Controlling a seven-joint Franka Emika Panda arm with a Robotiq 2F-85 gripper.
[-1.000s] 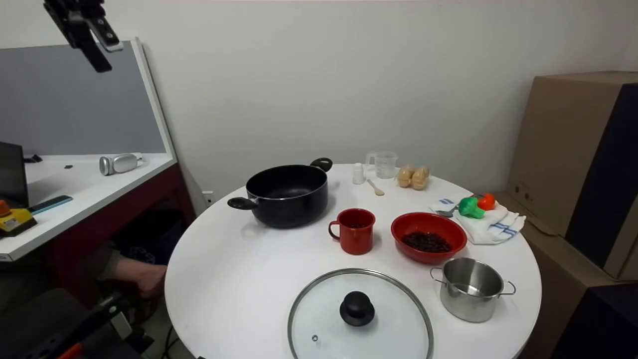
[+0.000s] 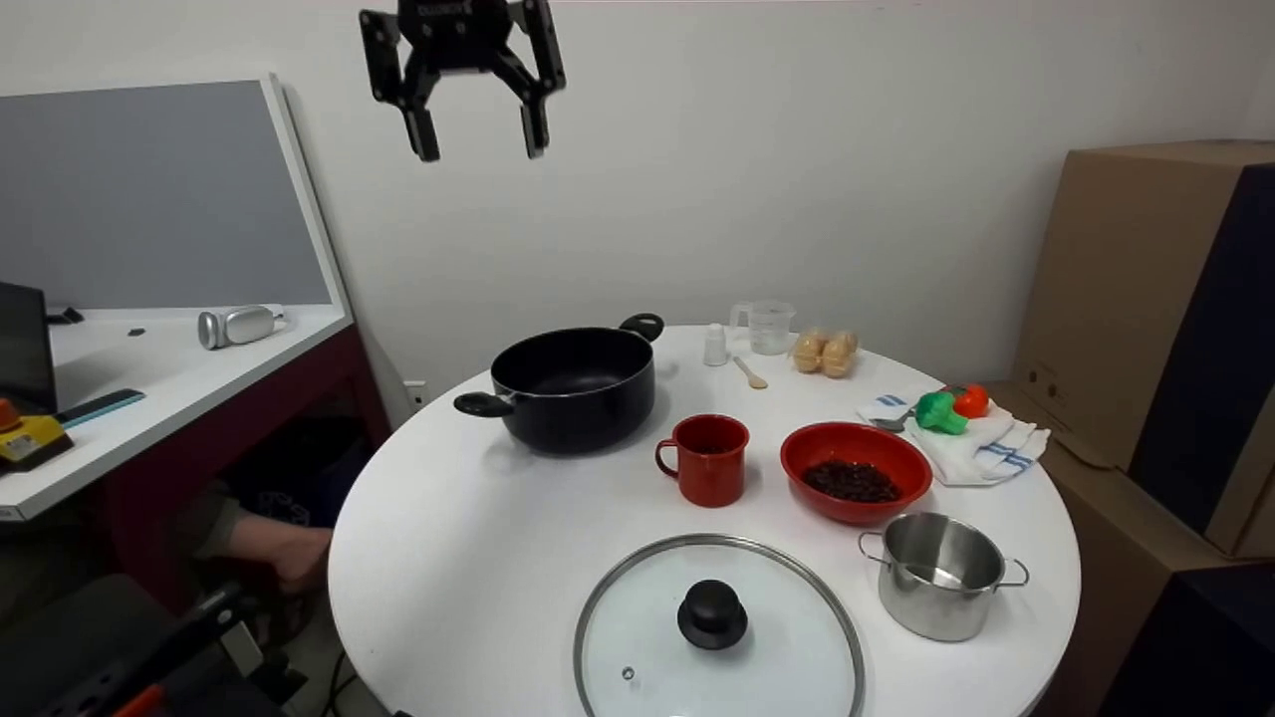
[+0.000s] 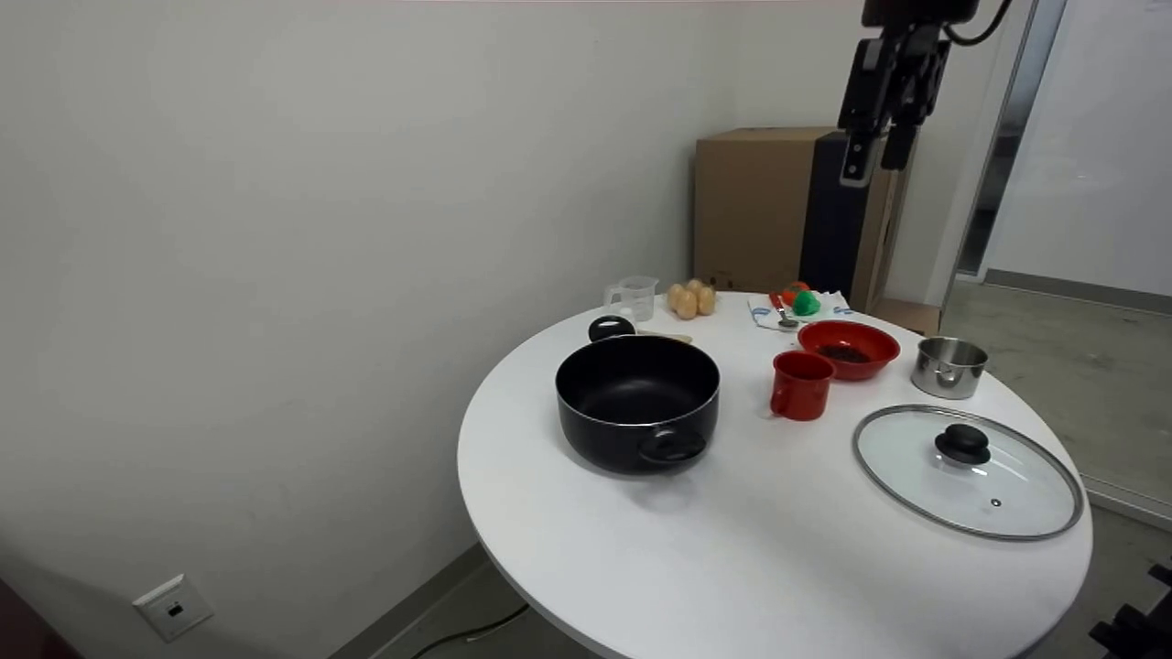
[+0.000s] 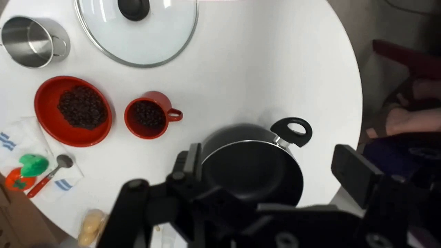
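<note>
My gripper [image 2: 483, 153] hangs open high over the table, its fingers spread with nothing between them. Below it in exterior view 1 stands a black two-handled pot [image 2: 580, 412]; the wrist view shows the part of its inside not covered by the gripper as bare. A red mug [image 4: 146, 115] beside the pot holds dark beans. More dark beans lie in the red bowl [image 2: 857, 454]. Flat on the table rests a glass lid [image 2: 765, 597] with a black knob. The small steel pot [image 2: 941, 580] sits right of the lid and looks empty from above.
Toward the back stand a clear measuring cup [image 2: 771, 325], a white shaker [image 2: 714, 347], a wooden spoon [image 2: 750, 374] and packed eggs [image 2: 825, 353]. A towel [image 2: 992, 448] carries toy vegetables and a spoon. The table's left front [image 2: 466, 586] is bare. Cardboard boxes [image 2: 1112, 299] border the right.
My gripper has moved right in exterior view 1, from above the grey panel toward the pot, and has turned so that both fingers show spread. The objects on the table have stayed put.
</note>
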